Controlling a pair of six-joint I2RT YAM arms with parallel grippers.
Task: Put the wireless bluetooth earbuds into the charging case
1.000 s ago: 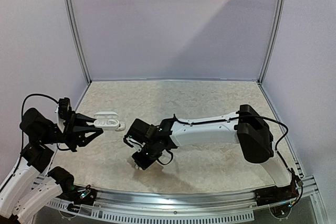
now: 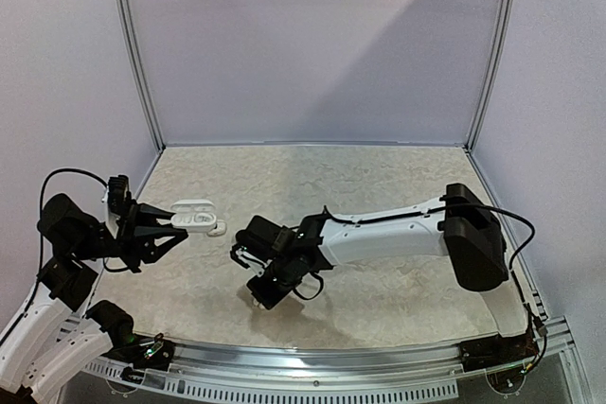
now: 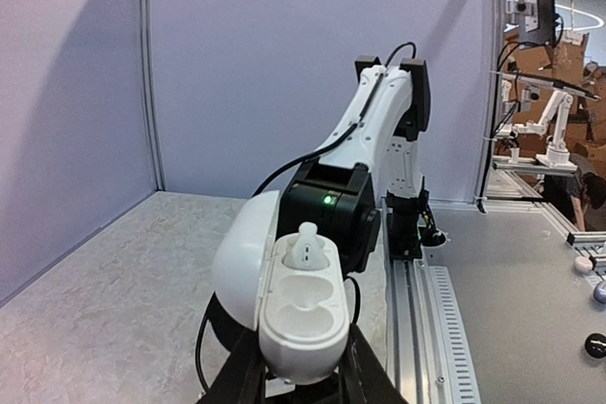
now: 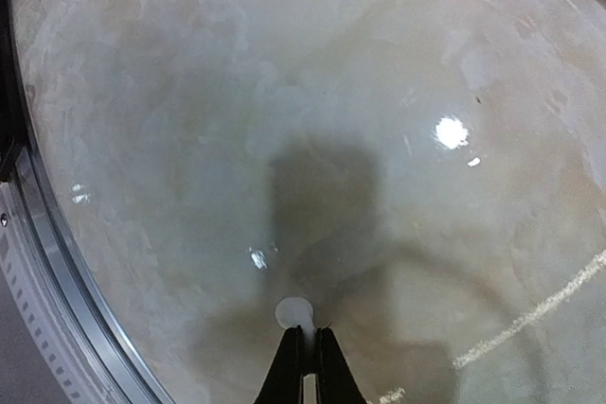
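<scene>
The white charging case (image 3: 303, 328), lid raised, is clasped in my left gripper (image 2: 175, 231), which is shut on it above the table's left side. One white earbud (image 3: 308, 245) pokes up from the case's far end; the wells nearer the fingers look empty. A second white earbud (image 4: 295, 313) sits between the fingertips of my right gripper, shut on its stem with the round head projecting ahead. In the top view the right gripper's own arm mostly covers this earbud.
Bare marbled table (image 2: 360, 177) spreads behind and to the right of the arms. A metal rail (image 2: 312, 357) runs along the front edge. The right arm (image 2: 379, 234) reaches across the middle, its wrist close to the case.
My right arm has shifted slightly right. The left gripper has barely moved in the top view.
</scene>
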